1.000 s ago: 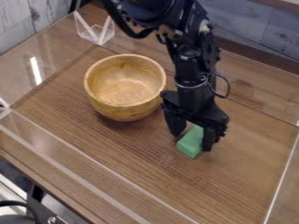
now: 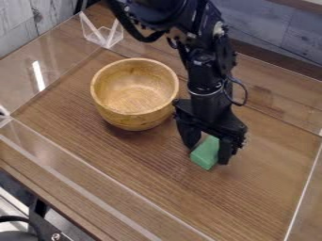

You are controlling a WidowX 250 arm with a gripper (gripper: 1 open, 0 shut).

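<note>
My black gripper point(image 2: 209, 132) is low over the wooden table point(image 2: 113, 188), its fingers around a green block point(image 2: 206, 158) that lies to the right of centre. The fingertips reach down on either side of the block; whether they press on it is hard to tell.
A yellow bowl point(image 2: 123, 85) stands just left of the arm. The table is clear to the front and to the right. A dark object point(image 2: 19, 231) shows at the bottom left edge.
The gripper has shifted very slightly around the green block; otherwise little differs.
</note>
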